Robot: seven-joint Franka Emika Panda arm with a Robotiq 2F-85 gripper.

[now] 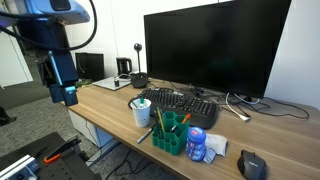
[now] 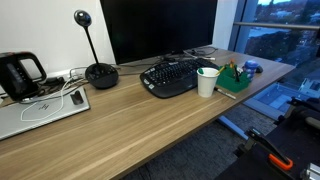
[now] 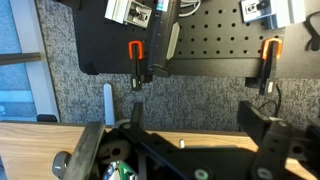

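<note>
My gripper is open in the wrist view, its fingers wide apart with nothing between them. In exterior view 1 it hangs at the left (image 1: 64, 97), off the desk's front edge and well apart from the desk items. A white cup (image 1: 142, 116) with something blue-green showing at its top stands near that edge. Beside it is a green holder (image 1: 170, 141) with pens in it. A jar with a blue lid (image 1: 196, 143) is to the holder's right, and a pen (image 1: 146, 135) lies between cup and holder. Exterior view 2 also shows the cup (image 2: 207, 83) and holder (image 2: 236, 79).
Behind these stand a black keyboard (image 1: 180, 103) and a large monitor (image 1: 215, 50). A white cloth (image 1: 216, 147) lies by the jar, a black mouse (image 1: 252, 165) farther right. The desk's front middle part (image 2: 110, 125) is clear in exterior view 2.
</note>
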